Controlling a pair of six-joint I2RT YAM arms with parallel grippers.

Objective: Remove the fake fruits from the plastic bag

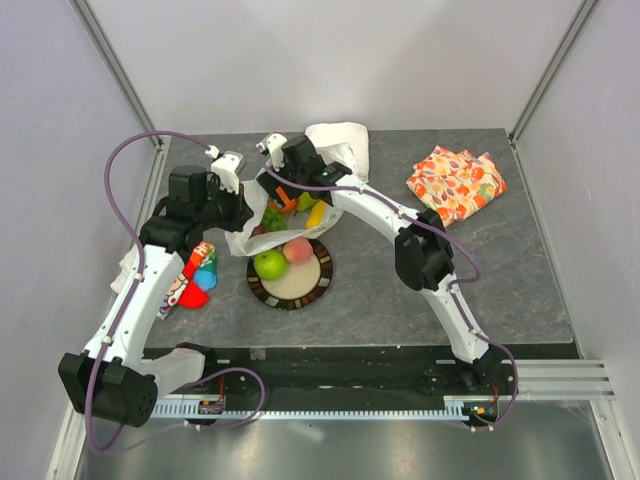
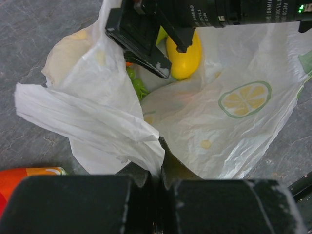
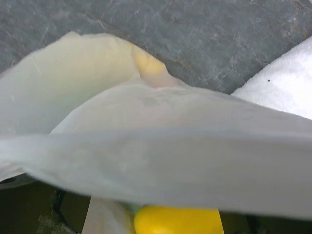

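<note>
The white plastic bag (image 1: pixel 245 238) lies open at the table's middle left, and my left gripper (image 1: pixel 245 218) is shut on its edge. In the left wrist view the bag (image 2: pixel 97 109) runs in folds up to the left fingertips. My right gripper (image 1: pixel 278 188) is open over the bag's inside, by an orange fruit (image 1: pixel 288 203) it partly covers. Green grapes (image 1: pixel 272 219), a green fruit (image 1: pixel 306 201) and a yellow fruit (image 1: pixel 317 214) are inside too. In the right wrist view bag plastic hides most of the fingers, with the yellow fruit (image 3: pixel 178 221) below.
A dark-rimmed plate (image 1: pixel 262 293) in front of the bag holds a green apple (image 1: pixel 270 264) and a peach (image 1: pixel 298 250). Behind is a white cloth (image 1: pixel 340 137). An orange patterned cloth (image 1: pixel 456 184) lies right, a colorful packet (image 1: pixel 196 280) left. The right middle table is clear.
</note>
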